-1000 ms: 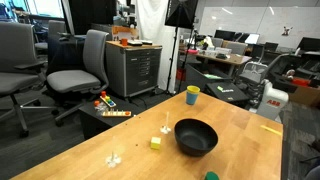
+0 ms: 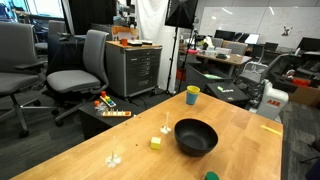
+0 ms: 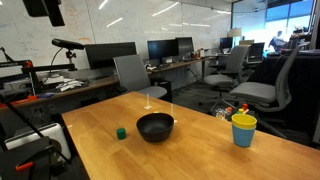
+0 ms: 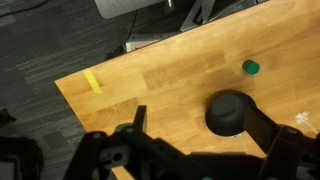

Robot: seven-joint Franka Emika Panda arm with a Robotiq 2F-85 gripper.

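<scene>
My gripper stands open above the table, its dark fingers spread wide at the lower edge of the wrist view with nothing held between them. Below and between them the black bowl (image 4: 228, 112) rests on the wood; exterior view 1 shows the bowl (image 2: 196, 138) upright, its visible inside looking empty. A small green object (image 4: 251, 67) lies near the bowl. Farther along the table are a yellow block (image 2: 155, 143) and a blue cup with a yellow rim (image 2: 192, 96). Part of the dark arm (image 3: 45, 72) hangs at upper left in exterior view 2.
A dark box (image 2: 97, 120) with colourful items stands at the table's far edge. A yellow strip (image 4: 92, 81) lies flat near one end. Small whitish items (image 2: 113, 160) sit on the surface. Much of the wooden tabletop (image 3: 190, 155) is bare.
</scene>
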